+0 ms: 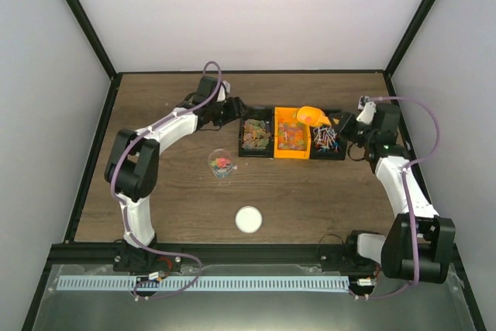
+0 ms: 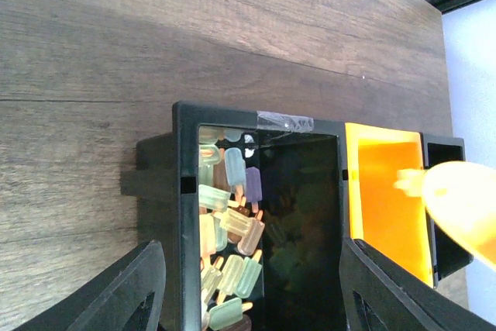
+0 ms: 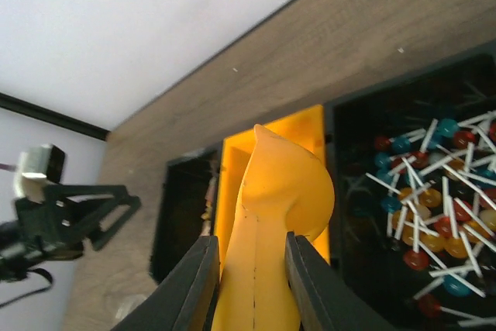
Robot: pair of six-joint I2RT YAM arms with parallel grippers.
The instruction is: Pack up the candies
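My right gripper is shut on a yellow scoop (image 3: 271,199), held over the bins at the right in the top view. My left gripper stands part open above the left black bin (image 2: 298,176) of popsicle-shaped candies (image 2: 231,277), nothing seen between its fingers. The middle yellow bin (image 2: 387,191) holds orange-pink candies (image 1: 291,137) in the top view. The right black bin (image 3: 387,106) holds lollipops (image 3: 442,215). A clear round jar (image 1: 222,164) with colourful candies sits in front of the left bin.
A white round lid (image 1: 248,219) lies on the front of the wooden table (image 1: 178,207). The table's front middle is otherwise clear. A dark frame and pale walls border the workspace.
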